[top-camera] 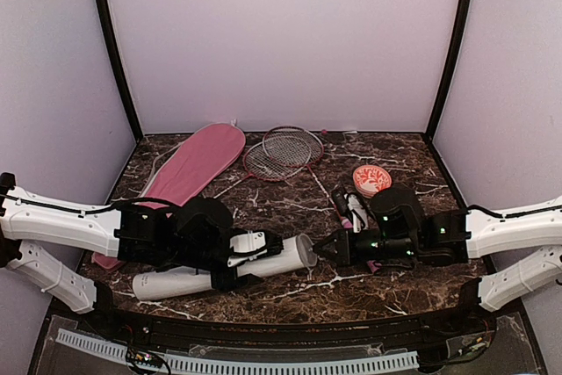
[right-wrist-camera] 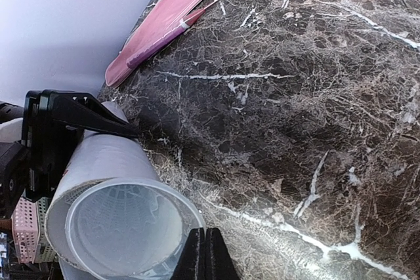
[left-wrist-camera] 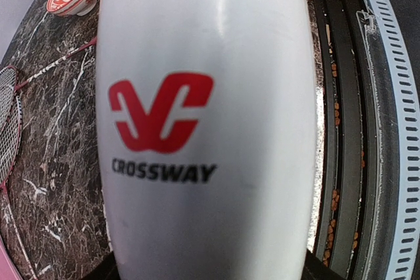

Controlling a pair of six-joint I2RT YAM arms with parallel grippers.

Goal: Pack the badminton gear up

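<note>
A white tube (left-wrist-camera: 210,44) with a red Crossway logo lies across my left gripper (top-camera: 248,261), whose fingers are closed around it. From its open end sticks a translucent, round-rimmed piece (right-wrist-camera: 125,221) with a mesh-like inside; whether it is a lid or a shuttlecock skirt I cannot tell. My right gripper is shut, nothing showing between its fingers, its tips by the piece's rim. Two rackets (top-camera: 279,157) lie with heads overlapping at the back of the table. The long pink bag (top-camera: 198,160) rests flat at the left.
A red and white patterned bowl (top-camera: 371,179) stands at the right, behind my right arm. The marbled table (top-camera: 279,210) is clear between the rackets and the tube. Walls close in the back and sides.
</note>
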